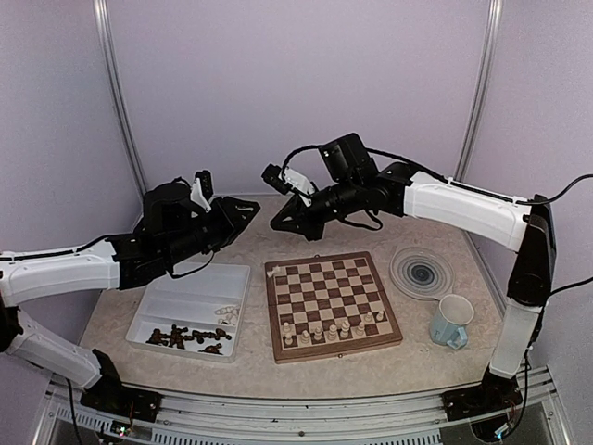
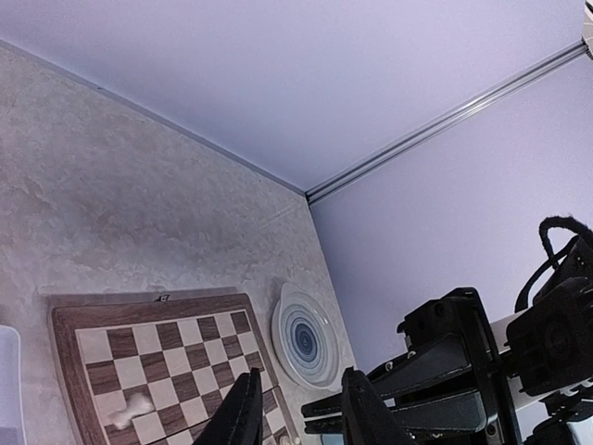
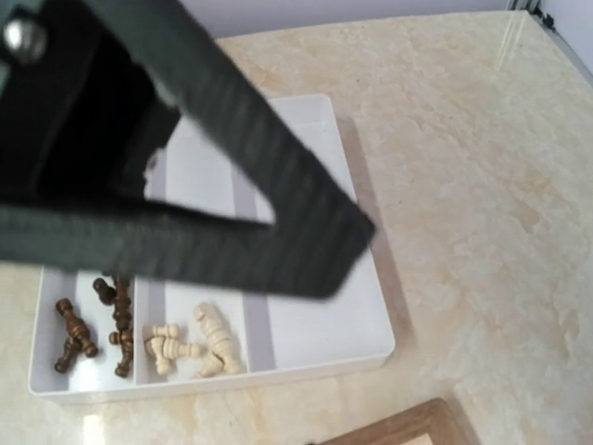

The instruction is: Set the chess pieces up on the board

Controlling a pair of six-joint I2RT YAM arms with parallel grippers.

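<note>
The wooden chessboard (image 1: 334, 306) lies centre, with several white pieces (image 1: 332, 331) standing along its near rows. A pale shape (image 2: 130, 408) shows on a far-left square. The white tray (image 1: 176, 297) at left holds dark pieces (image 1: 181, 337) and light pieces (image 3: 218, 343) lying down. Both grippers hang above the far side of the board and tray, facing each other, apart. My left gripper (image 1: 250, 211) stands part open, fingers (image 2: 243, 417) apart, nothing seen between them. My right gripper (image 1: 283, 219) looks closed in the top view; what it holds cannot be made out.
A clear round dish (image 1: 421, 273) with grey rings sits right of the board, a blue mug (image 1: 449, 324) in front of it. Cables loop above both arms. The table behind the board is clear.
</note>
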